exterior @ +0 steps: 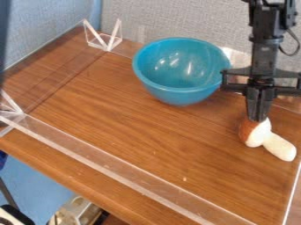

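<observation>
The gripper (259, 112) hangs at the right, its fingers pointing down at the orange-and-white cap of a toy mushroom (253, 132); it looks shut, and whether the tips touch the cap I cannot tell. The mushroom lies on its side on the wooden table (129, 149), its pale stem toward the lower right. A teal bowl (177, 66) stands empty at the back centre, to the left of the gripper.
Clear plastic brackets (104, 35) stand at the back left corner and at the left edge. Clear strips run along the table's edges. The middle and left of the table are free.
</observation>
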